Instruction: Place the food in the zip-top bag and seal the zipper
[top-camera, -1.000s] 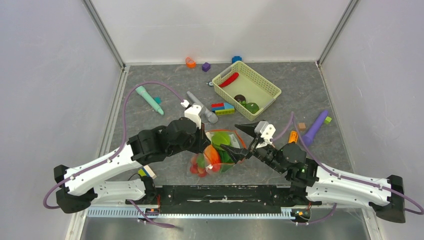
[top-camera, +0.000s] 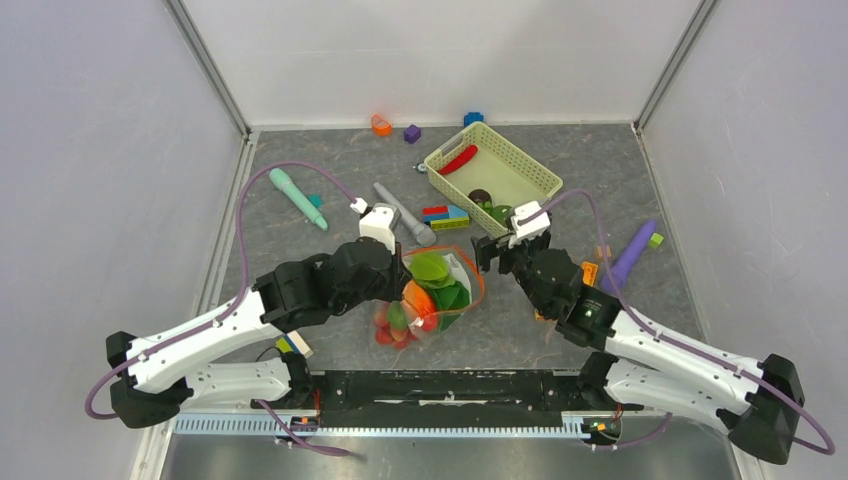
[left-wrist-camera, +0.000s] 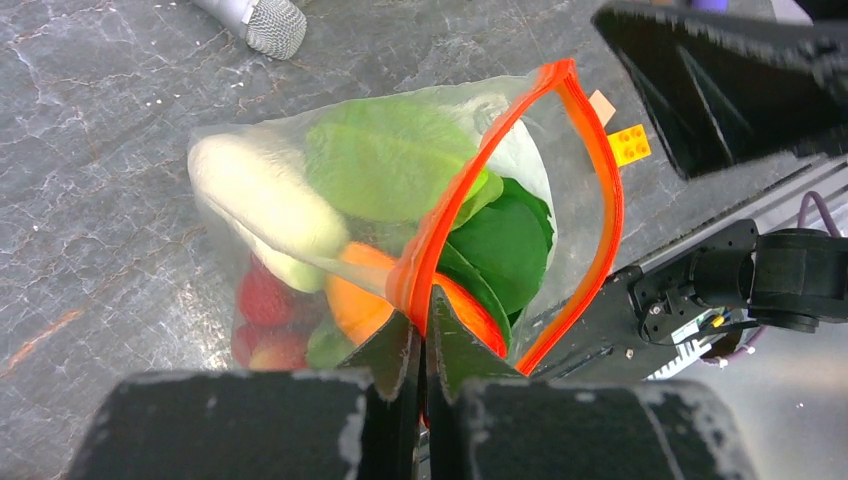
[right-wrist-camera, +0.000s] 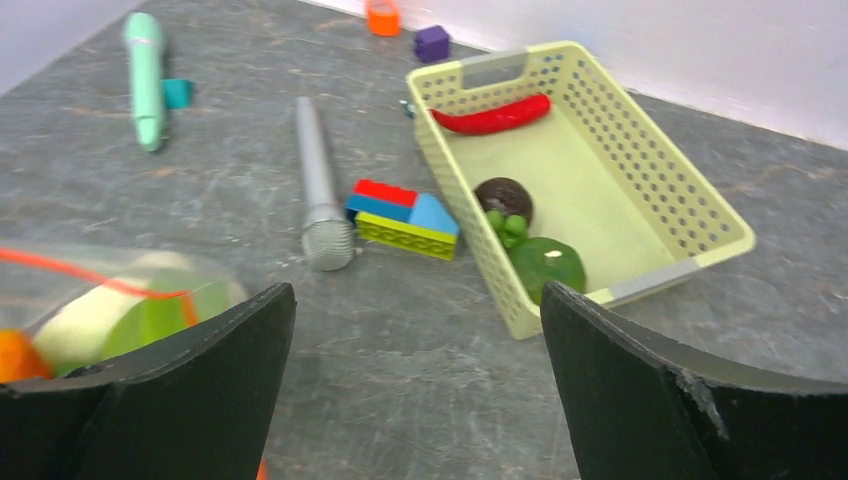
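Observation:
The zip bag (top-camera: 430, 300) rests at front centre with leafy greens (left-wrist-camera: 500, 245), orange food (left-wrist-camera: 355, 305), red pieces (left-wrist-camera: 265, 295) and a pale item (left-wrist-camera: 260, 195) inside; its orange zipper (left-wrist-camera: 605, 220) gapes open. My left gripper is shut on the bag's rim at the zipper. My right gripper stands open to the right of the bag, nothing between its fingers. A basket (right-wrist-camera: 650, 150) behind holds a red pepper (right-wrist-camera: 490, 115), a dark round item (right-wrist-camera: 505, 200) and green vegetables (right-wrist-camera: 550, 265).
A grey microphone (right-wrist-camera: 318, 180) and coloured bricks (right-wrist-camera: 405, 225) lie behind the bag. A mint microphone (top-camera: 295, 200) is at left; a purple one (top-camera: 630, 255) and small blocks at right. Walls border the table.
My right gripper has moved up and away from the bag towards the basket. My left gripper and the bag have shifted very slightly.

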